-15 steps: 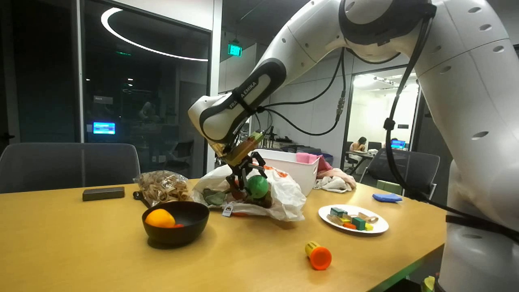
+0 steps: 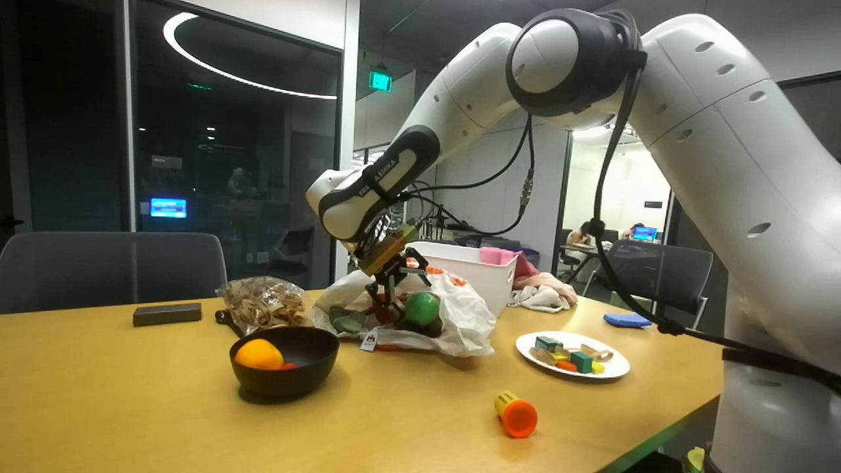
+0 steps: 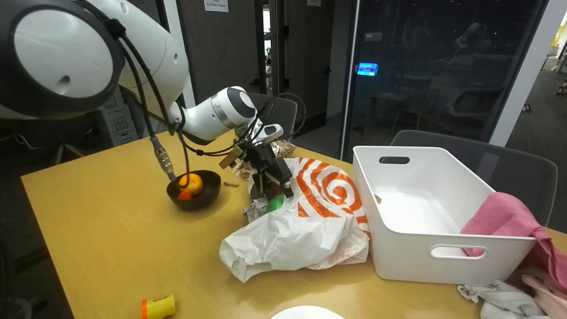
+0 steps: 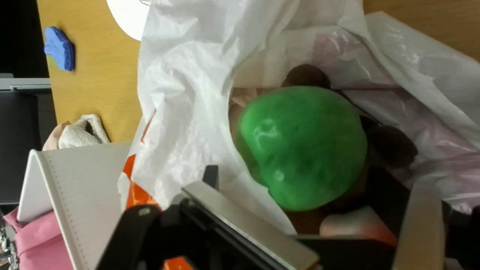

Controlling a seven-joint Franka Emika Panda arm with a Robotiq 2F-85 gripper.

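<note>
Inside the mouth of a white plastic bag [image 2: 465, 319] lies a round, shiny green object [image 2: 422, 309], with brown things around it. My gripper [image 2: 400, 293] reaches down into the bag's opening at the green object. In the wrist view the green object [image 4: 306, 146] sits just beyond the two fingers [image 4: 252, 227], which are spread apart. A pale and red thing [image 4: 355, 227] shows low between them, partly hidden. From the second exterior view, the green object [image 3: 274, 203] peeks out below the gripper [image 3: 273, 190], and the bag [image 3: 297, 239] covers much of the rest.
A black bowl [image 2: 315, 359] with an orange fruit [image 2: 260, 355] stands left of the bag. The white bin [image 3: 452, 260] adjoins the bag on its other side. A plate of blocks [image 2: 532, 347] and a yellow container [image 2: 516, 414] lie nearer the robot base; the table's left front is clear.
The green object sits slightly lower and to the right in the first exterior view. The upper arm links have shifted left and downward, while the gripper stays at the bag's opening.
</note>
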